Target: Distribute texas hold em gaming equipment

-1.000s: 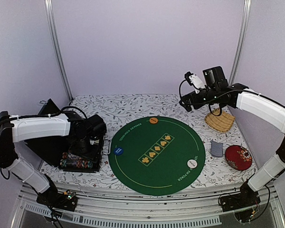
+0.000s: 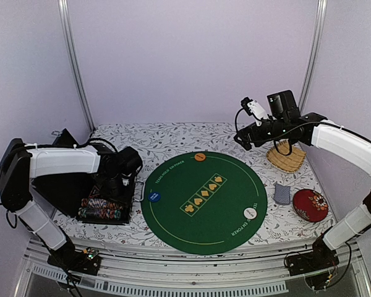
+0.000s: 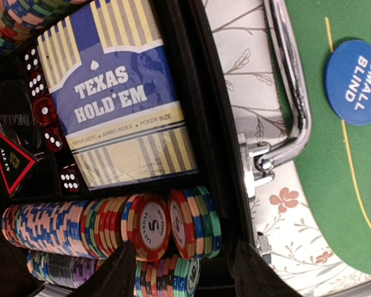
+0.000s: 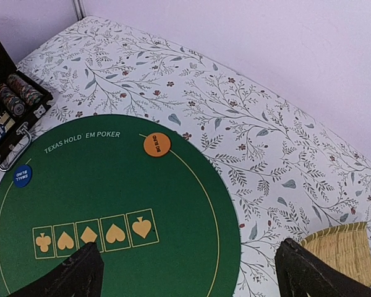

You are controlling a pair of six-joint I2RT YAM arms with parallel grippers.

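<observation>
Over the black chip case [image 2: 105, 222] at the left, my left gripper points down. In the left wrist view its fingers stand apart, with rows of striped chips below. Between and beyond the tips, a few red, blue and green chips [image 3: 196, 223] lean at the end of a row, beside a chip marked 5 [image 3: 149, 227]. A Texas Hold'em card pack [image 3: 114, 93] lies in the case, next to red dice [image 3: 44, 110]. My right gripper is open and empty, high above the far right of the green mat [image 2: 173, 229].
On the mat lie the blue small blind button [image 2: 154, 197], an orange big blind button [image 2: 200, 157] and a white button [image 2: 250, 213]. To the right are a woven basket [image 2: 286, 162], a grey pad [image 2: 282, 193] and a red patterned dish [image 2: 310, 205]. The case's metal handle [image 3: 290, 80] sticks out towards the mat.
My left arm has shifted slightly to the right above the case. The right arm has moved a little rightward and down. The buttons, basket and dish stay where they were.
</observation>
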